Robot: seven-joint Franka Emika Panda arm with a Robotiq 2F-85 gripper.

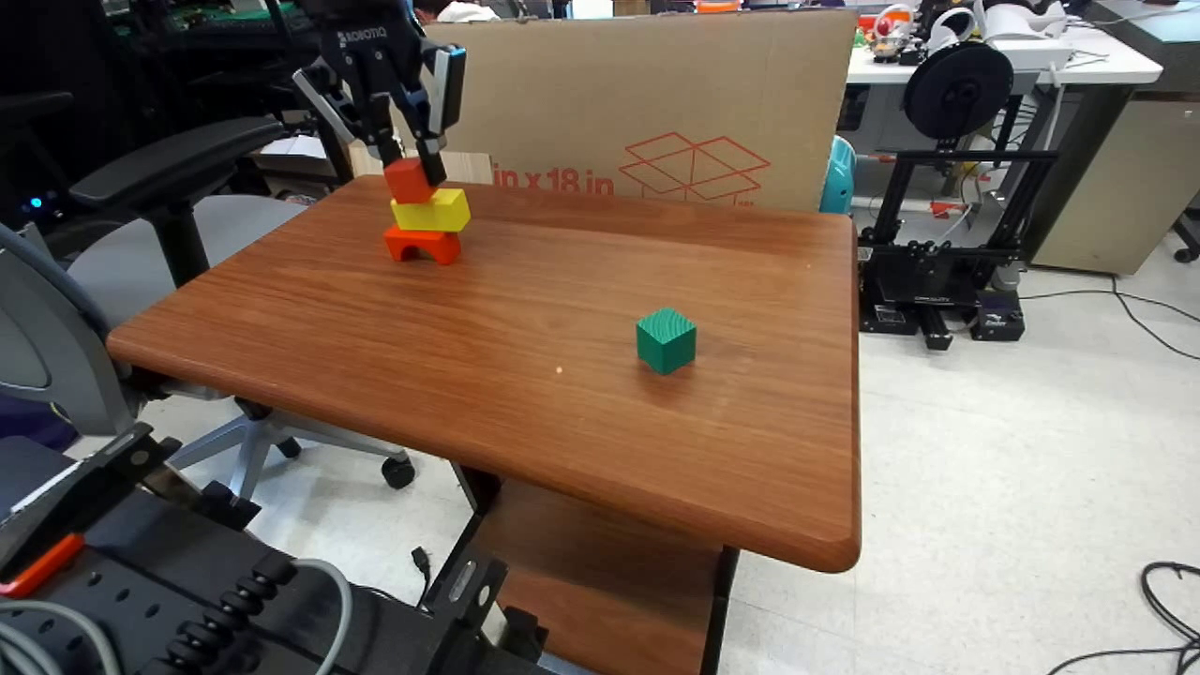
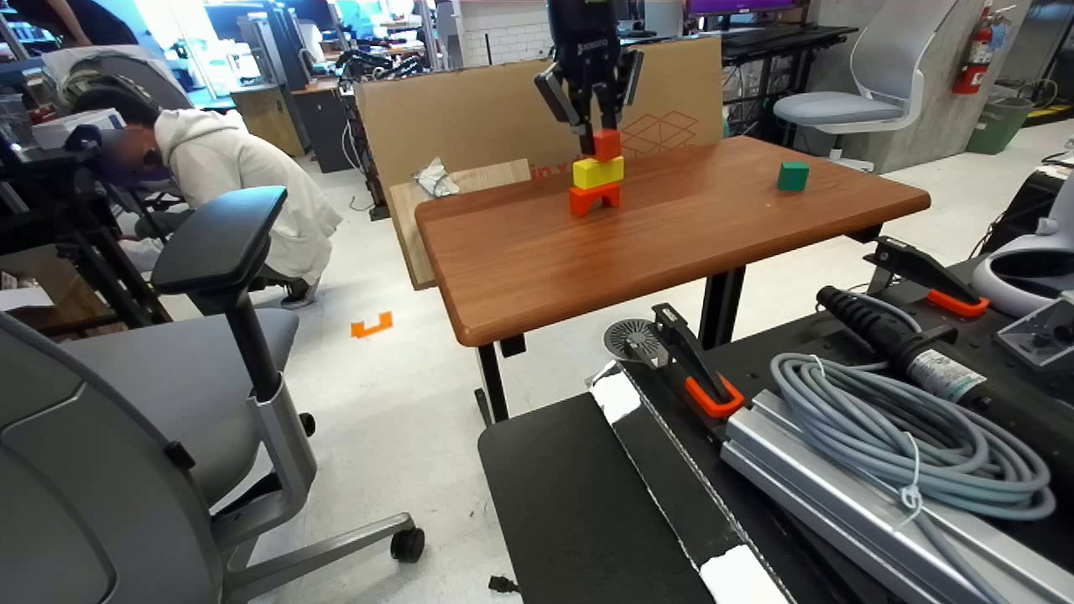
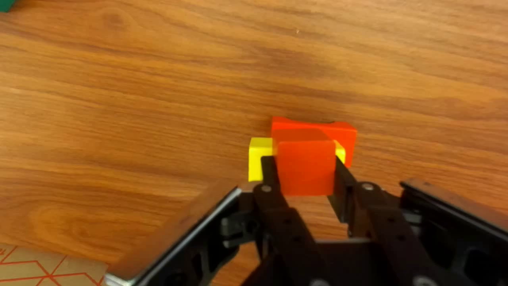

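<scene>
A red cube point(image 1: 410, 180) sits between the fingertips of my gripper, which is shut on it. Directly under the cube is a yellow block point(image 1: 435, 212), partly covered by it in the wrist view. Whether cube and yellow block touch or a thin gap separates them, I cannot tell. The yellow block rests on an orange-red arch block point(image 2: 596, 198) that stands on the table. From above, the yellow block shows on both sides of the cube, and the arch's far edge sticks out beyond it. A green cube point(image 1: 666, 341) stands alone, well away from the stack.
The wooden table point(image 1: 540, 405) is bare between the stack and the green cube. A large cardboard sheet point(image 1: 540, 90) stands along the table's back edge, close behind the stack. A grey chair point(image 2: 201, 372) stands off the table's side.
</scene>
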